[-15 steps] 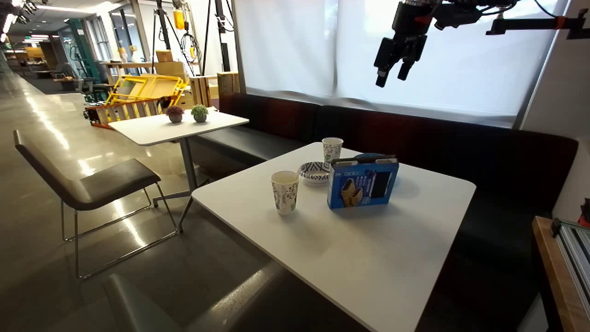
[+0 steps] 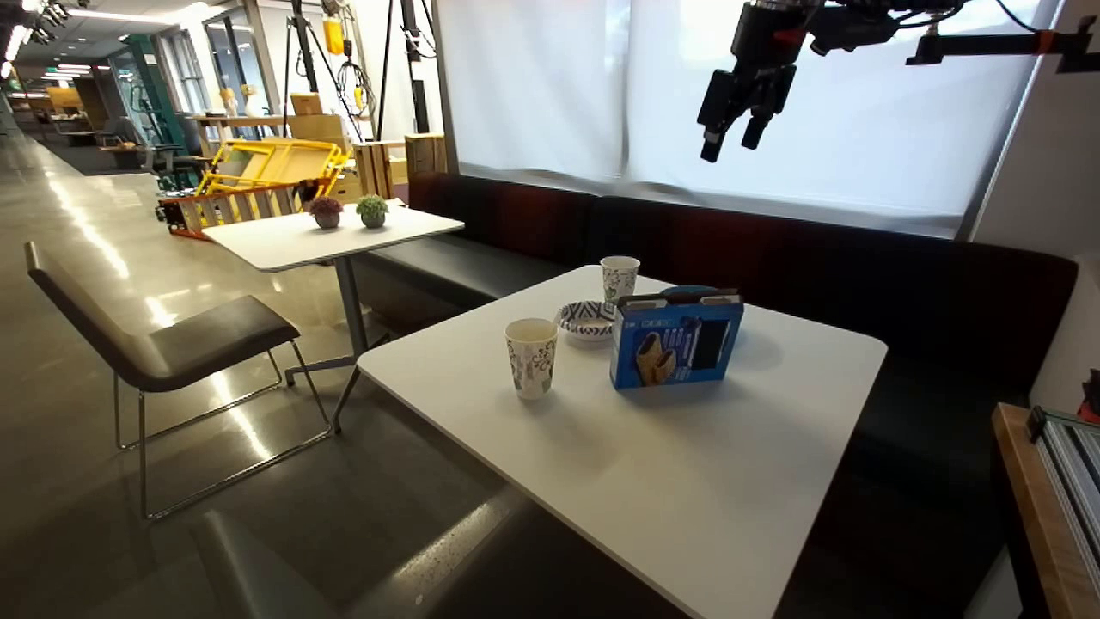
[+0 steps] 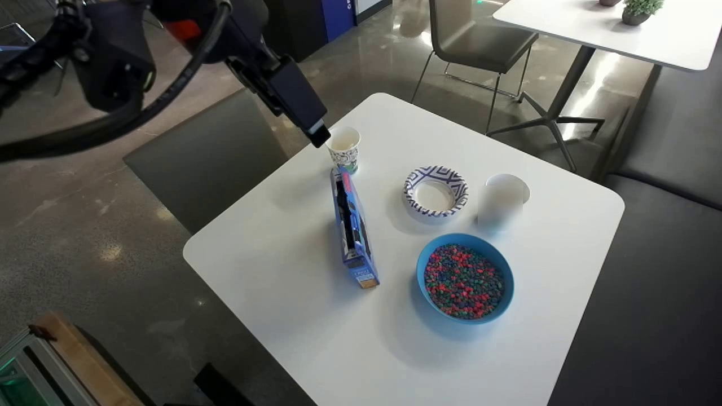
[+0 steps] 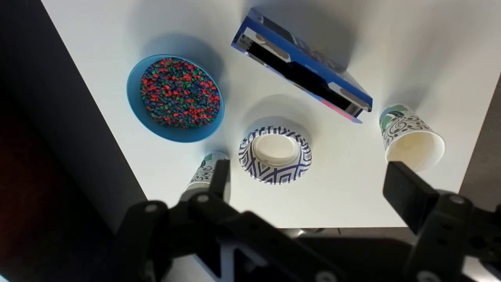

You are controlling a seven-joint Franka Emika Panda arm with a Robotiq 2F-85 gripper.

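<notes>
High above the white table, my gripper [image 2: 733,148] is open with nothing between its fingers; in the wrist view its two fingers [image 4: 407,195] stand far apart. Upright on the table is a blue food box [image 2: 675,346] with an opening along its top. A patterned paper bowl [image 4: 275,155] lies near the middle and looks empty. Beside it a blue bowl [image 4: 136,104] holds many small red, green and dark blue pieces. One patterned paper cup [image 4: 408,129] stands near the box's end. The other paper cup [image 2: 620,278] is past the paper bowl, partly covered by a finger in the wrist view.
The white table [image 2: 660,495] has clear room at its front. A dark bench [image 2: 804,253] runs along the window side. A chair [image 3: 210,159] is close to one table edge. A second table [image 2: 309,242] with two small plants stands farther off.
</notes>
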